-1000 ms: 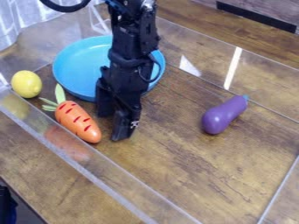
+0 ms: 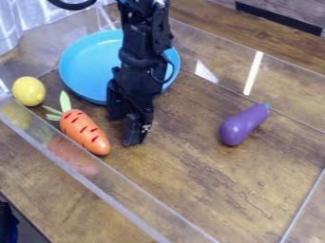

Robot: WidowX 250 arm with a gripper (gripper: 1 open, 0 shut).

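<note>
The black arm reaches down from the top, and its gripper (image 2: 128, 127) is low over the wooden table, just right of an orange toy carrot (image 2: 86, 130) with pale green leaves. The gripper is dark against the wood, so its fingers are hard to make out. Behind it lies a blue round dish (image 2: 86, 60), partly hidden by the arm.
A yellow lemon (image 2: 28, 91) lies at the left edge. A purple eggplant (image 2: 244, 124) lies on the right. Clear walls border the wooden surface (image 2: 216, 190), whose front and centre are bare.
The gripper and lower arm have shifted very slightly, and the blue dish has shifted slightly towards the back; the other objects have stayed where they were.
</note>
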